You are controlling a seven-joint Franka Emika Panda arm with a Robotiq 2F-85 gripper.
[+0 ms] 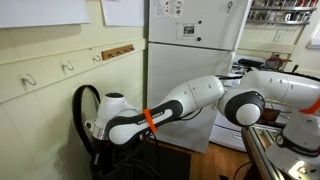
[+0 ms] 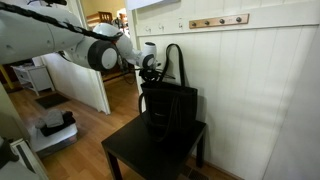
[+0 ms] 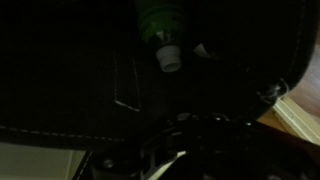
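A black bag [image 2: 172, 108] with long handles stands upright on a black table [image 2: 150, 148] against the white wall. In exterior view 1, part of a black strap [image 1: 80, 115] shows beside my arm's wrist. My gripper [image 2: 153, 76] is at the bag's upper edge, on the far side from that camera. Looking down into the dark bag, the wrist view shows a green bottle [image 3: 160, 18] with a white cap [image 3: 169, 58]. The gripper is shut, apart from the bottle, and nothing shows between its fingers. Its tips are very dark.
A hook rail [image 2: 219, 20] runs along the wall above the bag. A white fridge [image 1: 186, 85] stands behind the arm. Low on the floor is a white-topped box with grey and black clothes on it. The table's near part is clear.
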